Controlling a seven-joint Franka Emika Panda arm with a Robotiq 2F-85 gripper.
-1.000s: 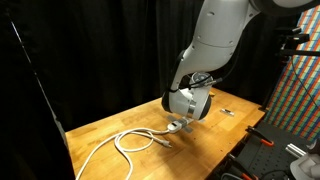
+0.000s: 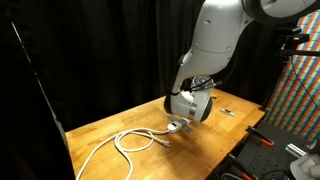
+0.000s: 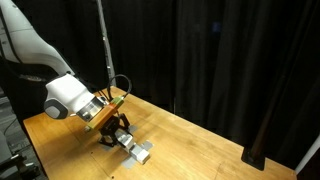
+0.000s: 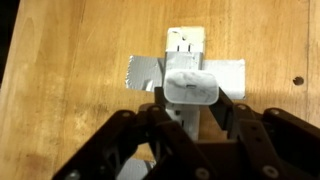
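Note:
A round white piece, perhaps a plug, sits between the dark fingers of my gripper in the wrist view; the gripper is shut on it. Directly beneath lies a white power strip, held to the wooden table by silver tape. Whether the round piece touches the strip is hard to tell from above. In the second exterior view, the strip shows just in front of the arm. From the first exterior view, the strip appears low under the arm, and the fingertips are too small to make out.
A white cable loops across the table to the left of the strip. Small items lie to the right of the arm. Much of the wooden table is bare, with black curtains behind.
The upper arm has shifted slightly to the right over the last second. The strip and cable stay where they were.

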